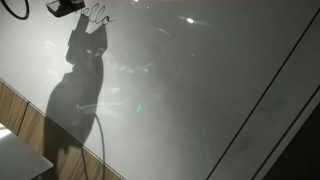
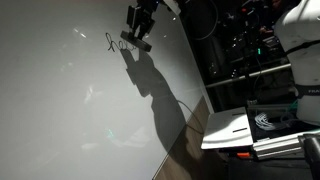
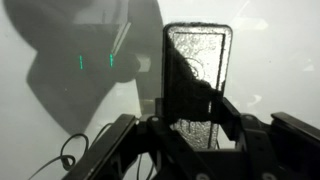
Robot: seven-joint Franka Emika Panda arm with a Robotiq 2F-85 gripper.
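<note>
Handwriting that reads like "hello" (image 1: 97, 15) stands in black on a whiteboard (image 1: 190, 80); part of it is hidden behind the arm. The same writing (image 2: 118, 43) shows in exterior view 2, and some dark loops of it (image 3: 68, 155) appear at lower left in the wrist view. My gripper is shut on a rectangular eraser (image 3: 205, 55) with a pale, speckled face and dark smudges. In exterior view 2 the eraser (image 2: 136, 41) is beside the writing, below the gripper (image 2: 140, 28). Whether it touches the board cannot be made out.
The arm's large shadow (image 1: 80, 100) falls across the board. Wood panelling (image 1: 30, 125) and a white surface (image 1: 18, 158) lie at lower left. Dark equipment and a white tray-like surface (image 2: 227, 130) fill the right of exterior view 2. Much of the board is clear.
</note>
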